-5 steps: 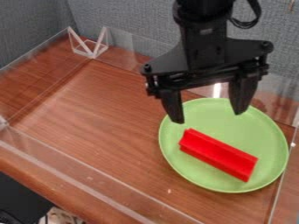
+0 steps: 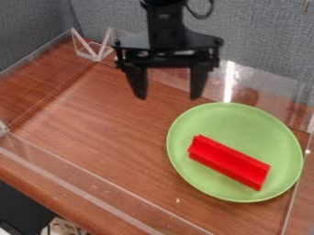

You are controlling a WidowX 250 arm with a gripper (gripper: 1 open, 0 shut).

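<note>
A red bar-shaped block (image 2: 229, 162) lies diagonally on a green plate (image 2: 196, 184) at the right of the table. My black gripper (image 2: 168, 88) hangs at the top centre, open, above and behind the plate's left part, with nothing between its two fingers.
The wooden table (image 2: 86, 128) is clear across its left and middle. A white wire frame (image 2: 94, 50) stands at the back left corner. Transparent edging runs along the table's sides, with grey padded walls behind.
My open gripper has moved up, back and to the left, away from over the plate. The red block and plate have not moved.
</note>
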